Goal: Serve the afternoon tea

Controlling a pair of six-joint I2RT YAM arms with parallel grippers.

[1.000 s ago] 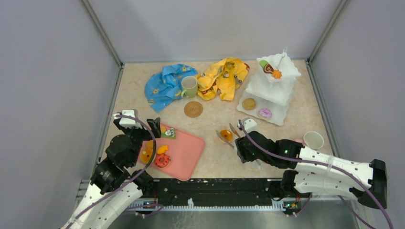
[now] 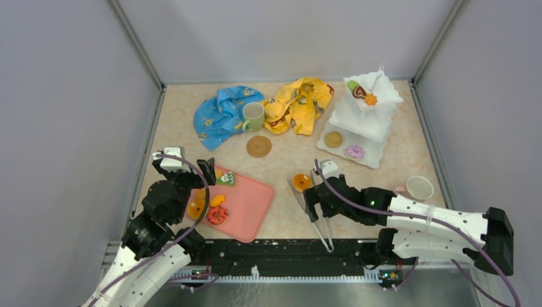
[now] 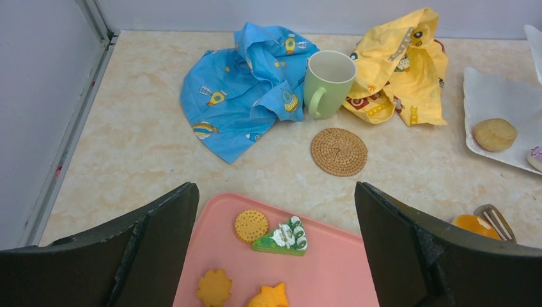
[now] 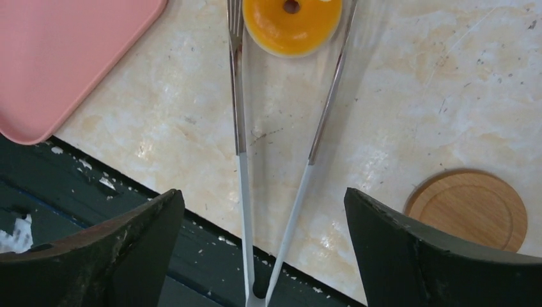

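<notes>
In the right wrist view, metal tongs with pale handles (image 4: 245,192) lie spread on the table, handle end over the dark front edge. Their tips stand on either side of an orange-glazed donut (image 4: 291,32), which rests on the tabletop. Above the tongs my right gripper is open, its fingers clear of the handles. My left gripper hangs open and empty over the pink tray (image 2: 250,206), which holds several toy treats, among them a green-and-white wedge (image 3: 281,238) and a red round one (image 2: 217,215). A tiered white stand (image 2: 358,121) carries more sweets.
A green mug (image 2: 254,116) stands between blue (image 2: 220,118) and yellow (image 2: 310,96) cloths, behind a woven coaster (image 2: 259,146). Another cup (image 2: 420,187) is at right, near my right arm. A wooden coaster (image 4: 470,211) lies right of the tongs.
My right gripper was shut on the tongs and has opened. The tongs have spread and come down on the table, their handle end swinging toward the front edge. My left arm stayed still.
</notes>
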